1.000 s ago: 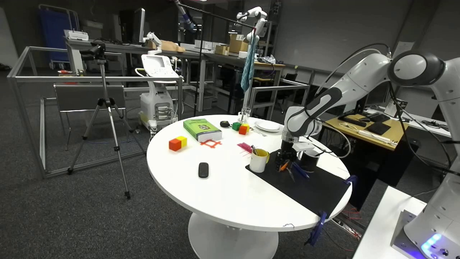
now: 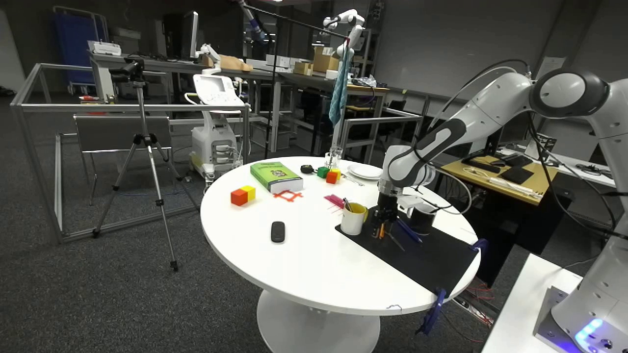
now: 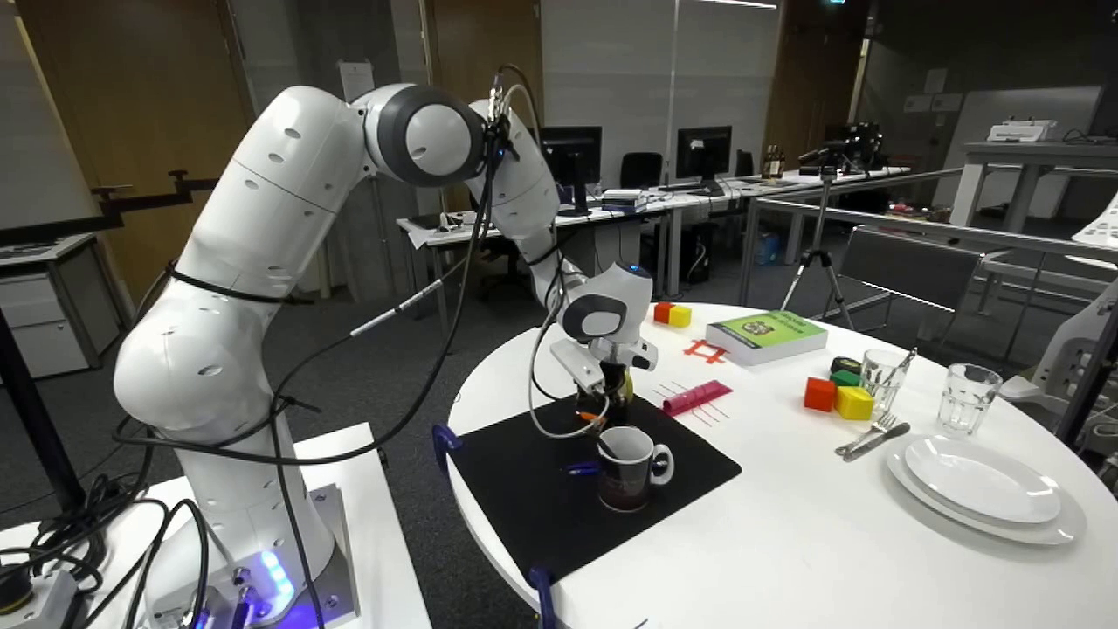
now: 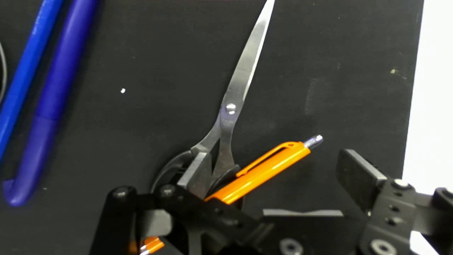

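Note:
My gripper stands open low over the black mat (image 4: pixel 331 55), its fingers spread wide with nothing clamped. An orange pen (image 4: pixel 261 172) slants through the space between them; its middle is hidden under the left finger (image 4: pixel 198 172). Scissors (image 4: pixel 242 80) lie with the blades pointing away, their dark handles partly beneath the pen and that same finger. Off to the left in the wrist view are a purple-blue pen (image 4: pixel 55 93) and a brighter blue one (image 4: pixel 25 72). Exterior view 1 has the gripper (image 2: pixel 385 222) beside a white mug (image 2: pixel 353 219).
A dark-and-white mug (image 3: pixel 625 470) stands on the mat on the gripper's other side. A green book (image 2: pixel 276 176), colored blocks (image 2: pixel 243 195), a black mouse (image 2: pixel 277 232) and plates (image 3: pixel 980 484) sit farther off. The mat's front area is clear.
My gripper has shifted slightly left in exterior view 1, toward the white mug. The orange pen shows a little farther left and looks more upright there than before.

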